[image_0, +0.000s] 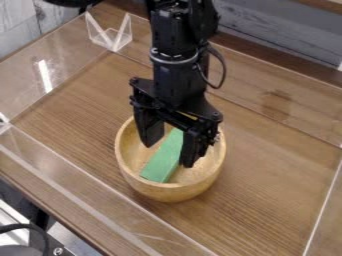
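Note:
A tan round bowl (198, 183) sits on the wooden table in the middle of the camera view, with a green oblong object (163, 158) lying inside it. The black robot gripper (170, 134) is over the bowl, its open fingers spread to either side above the green object, partly covering it and the bowl's back rim. Whether the fingertips touch the green object is hard to tell.
A clear plastic holder (110, 30) stands at the back left. The wooden table (267, 190) is bare to the right and left of the bowl. A dark cable (30, 232) shows at the lower left, off the table's edge.

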